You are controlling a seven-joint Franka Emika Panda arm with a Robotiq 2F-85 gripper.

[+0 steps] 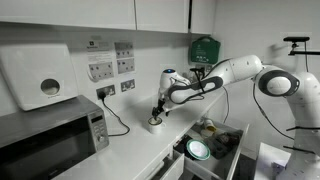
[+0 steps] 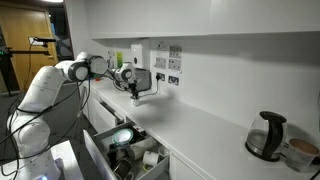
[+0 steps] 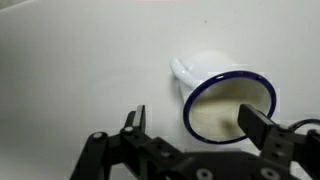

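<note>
A white mug with a dark blue rim [image 3: 200, 72] stands on the pale counter, its handle [image 3: 183, 72] pointing up and left in the wrist view. My gripper is open, its fingers far apart, with the mug ahead of and partly between them. Nothing is held. In exterior view 1 the gripper [image 1: 160, 106] hangs right above the mug [image 1: 154, 126]. Exterior view 2 shows the mug [image 2: 137, 100] small, below the gripper. Whether a finger touches the rim cannot be told.
An open drawer [image 1: 226, 160] below the counter holds a green-and-white plate [image 1: 198, 149] and several other dishes. A microwave [image 1: 60, 141] stands left of the mug. A kettle [image 2: 265, 135] is at the counter's far end. The middle of the counter [image 2: 190, 125] is clear.
</note>
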